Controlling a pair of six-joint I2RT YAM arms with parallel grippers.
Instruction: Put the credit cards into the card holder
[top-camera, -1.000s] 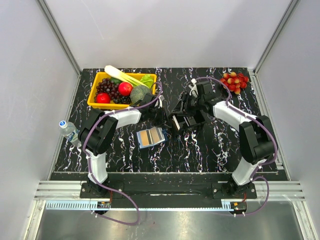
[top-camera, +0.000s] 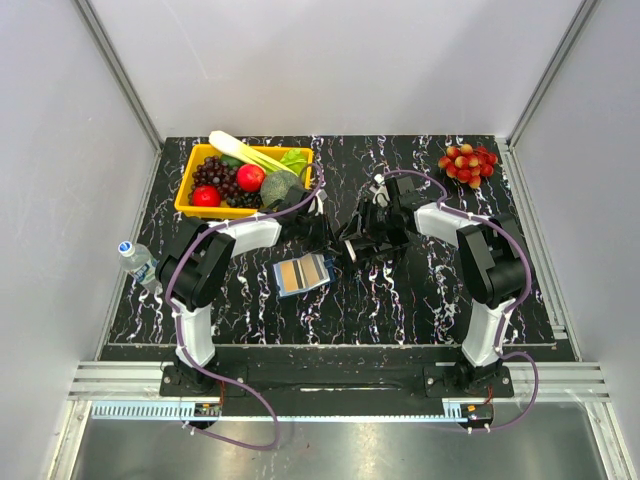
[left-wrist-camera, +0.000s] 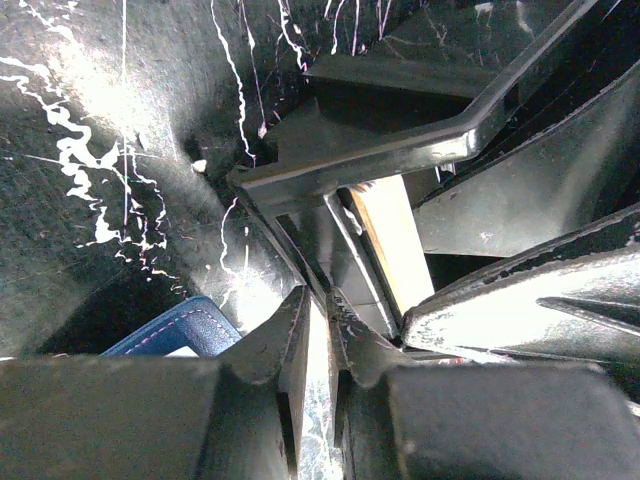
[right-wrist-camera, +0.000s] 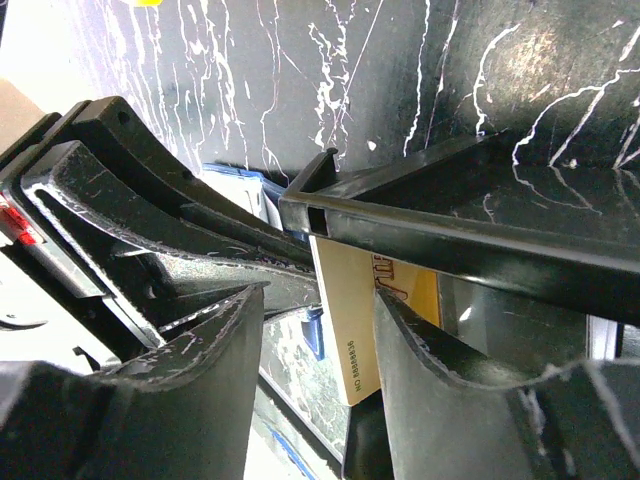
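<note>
The black card holder (top-camera: 370, 245) lies at the table's centre, with a cream-and-yellow card (right-wrist-camera: 350, 330) upright in it, also seen as a pale strip (left-wrist-camera: 390, 240). My left gripper is shut on the near edge of the card holder. My right gripper hangs over the holder with its fingers part open, one each side of the card as seen from its wrist camera; whether they touch it cannot be told. A blue-edged tray of cards (top-camera: 300, 275) lies just left of the holder, below my left gripper.
A yellow basket (top-camera: 186, 185) of fruit and vegetables stands back left, a bunch of red fruit (top-camera: 467, 163) back right, and a water bottle (top-camera: 138, 265) at the left edge. The front of the table is mostly clear.
The right arm has moved left and its gripper lower over the holder. The left arm looks unchanged.
</note>
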